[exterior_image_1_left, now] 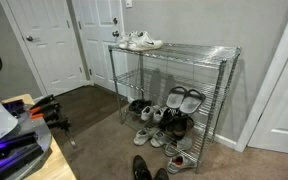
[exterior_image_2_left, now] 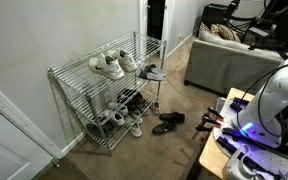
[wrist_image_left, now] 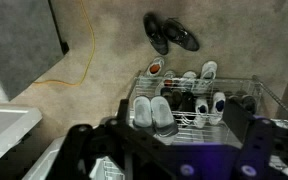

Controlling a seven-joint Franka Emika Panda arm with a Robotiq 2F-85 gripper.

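My gripper stands open above the shoe rack in the wrist view, its dark fingers spread apart with nothing held between them. In the first exterior view it hangs at the left, apart from the wire rack (exterior_image_1_left: 224, 75). White sneakers (exterior_image_1_left: 139, 42) rest on the rack's top shelf. A pair of grey slides (exterior_image_1_left: 191, 101) is at the rack's right side, lower than the sneakers. Dark shoes (exterior_image_2_left: 168, 124) lie on the carpet in front of the rack. More shoes (wrist_image_left: 189, 103) crowd the lower levels, partly hidden by wires.
White doors (exterior_image_1_left: 49, 40) stand behind at the left. A grey sofa (exterior_image_2_left: 214, 70) is at the back in the second exterior view. An orange cable (wrist_image_left: 89, 45) crosses the carpet in the wrist view. Much of the top shelf is bare, and open carpet surrounds the dark shoes.
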